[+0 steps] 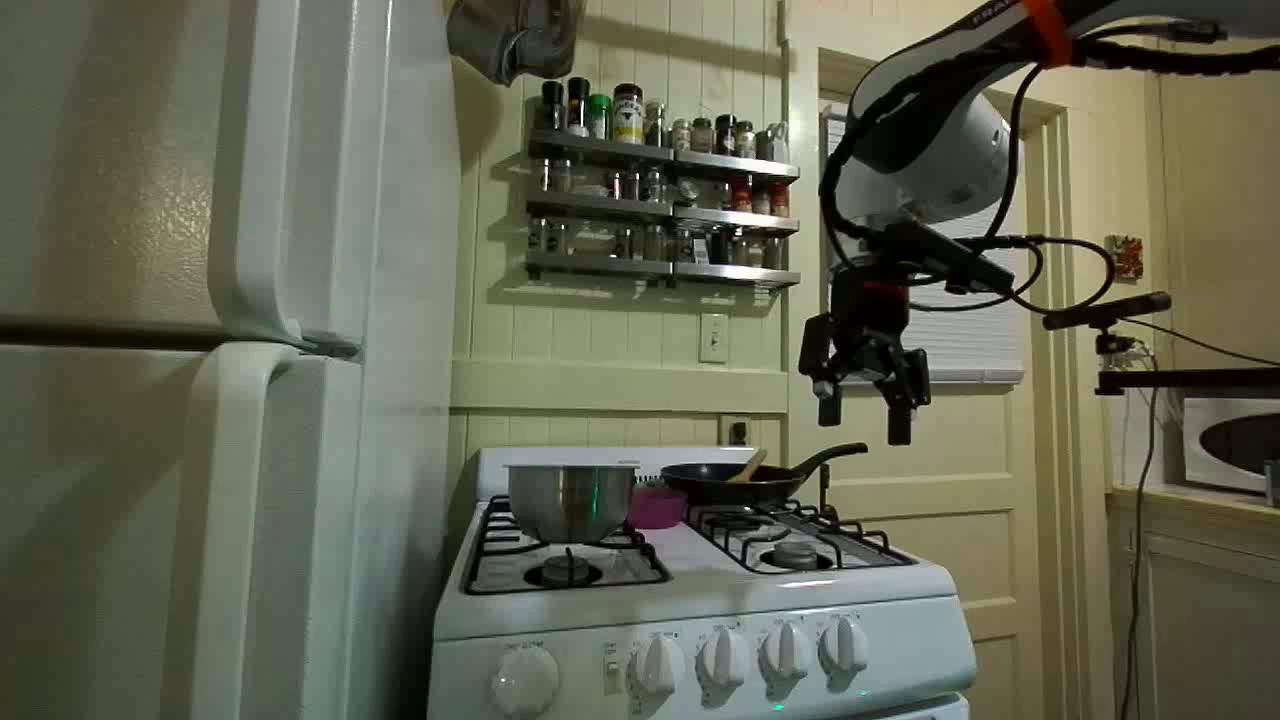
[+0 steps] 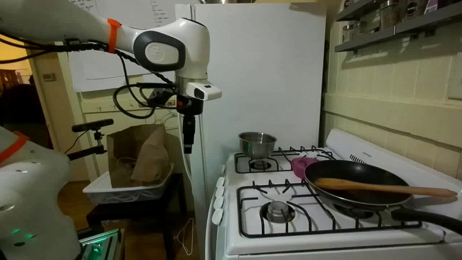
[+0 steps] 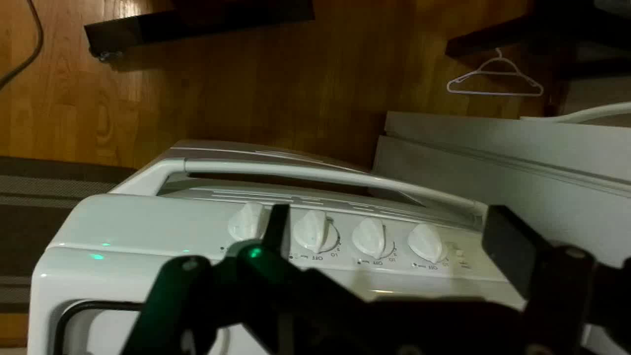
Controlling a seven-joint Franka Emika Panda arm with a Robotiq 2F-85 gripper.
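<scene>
My gripper hangs open above the front part of the white stove, pointing down with nothing between its fingers. In the wrist view its two dark fingers stand wide apart, over the row of knobs. On the stove's front burner by the fridge, a steel pot sits on the grate. A black frying pan rests at the back of the other side, a wooden spoon lying across it. Between pot and pan is a pink container.
The white fridge walls off one side of the stove. Spice shelves hang on the wall behind. The oven handle juts out in front. One front burner is bare. A hanger lies on the floor.
</scene>
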